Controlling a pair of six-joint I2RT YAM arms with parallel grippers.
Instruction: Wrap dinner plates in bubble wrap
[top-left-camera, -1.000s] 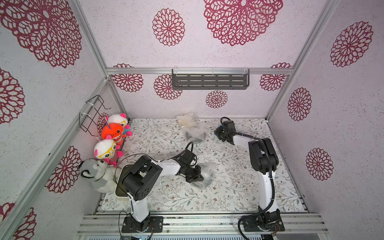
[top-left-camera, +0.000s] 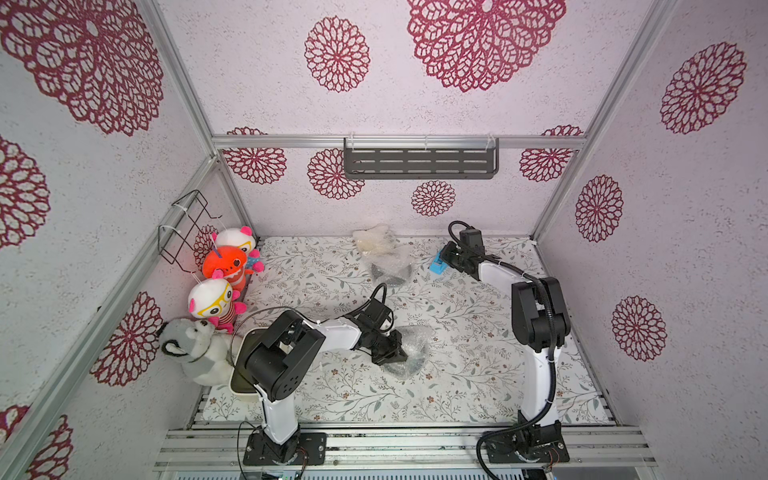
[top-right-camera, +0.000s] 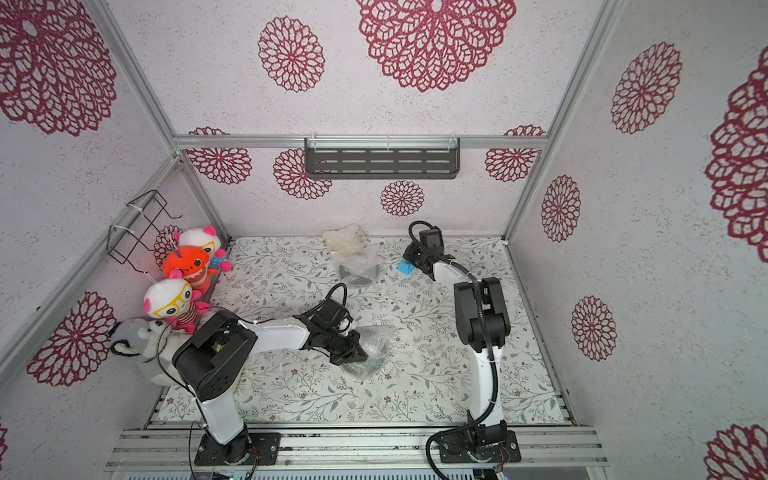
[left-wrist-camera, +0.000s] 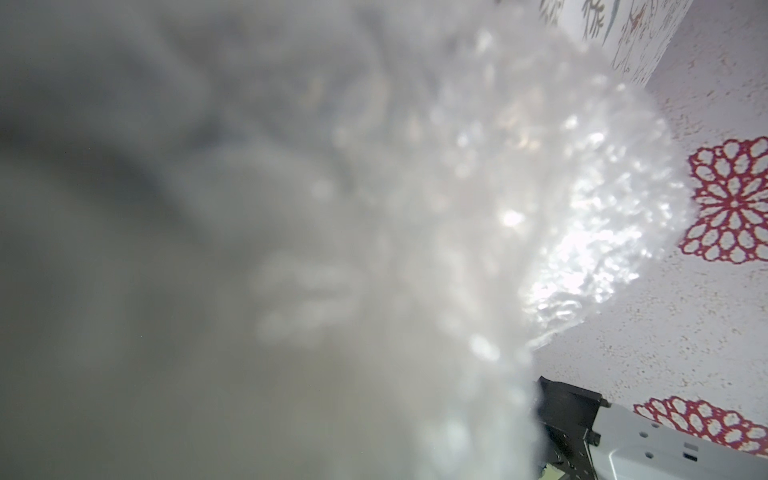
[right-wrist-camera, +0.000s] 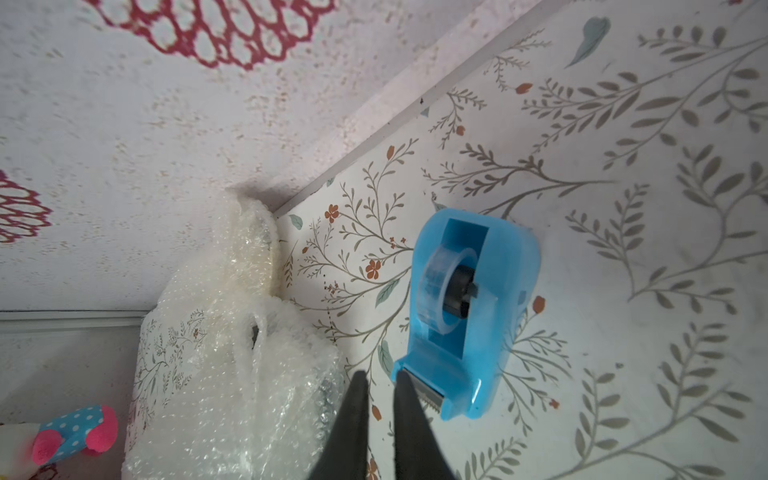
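A bubble-wrapped bundle (top-left-camera: 412, 348) lies at the front middle, with my left gripper (top-left-camera: 390, 354) down on it; bubble wrap fills most of the left wrist view, hiding the fingertips. My right gripper hangs above a blue tape dispenser (right-wrist-camera: 488, 336) at the back right; its fingertips are blurred, part open, with no object seen between them. A pile of bubble wrap (right-wrist-camera: 232, 368) sits at the back middle, left of the dispenser.
Plush toys (top-left-camera: 209, 298) line the left side, beside a tray (top-left-camera: 240, 388) under the left arm. A grey shelf (top-left-camera: 420, 168) hangs on the back wall. The table (top-left-camera: 480, 352) is clear at the front right.
My right gripper has lifted and shifted slightly back and right, uncovering more of the blue dispenser. The left arm has not moved.
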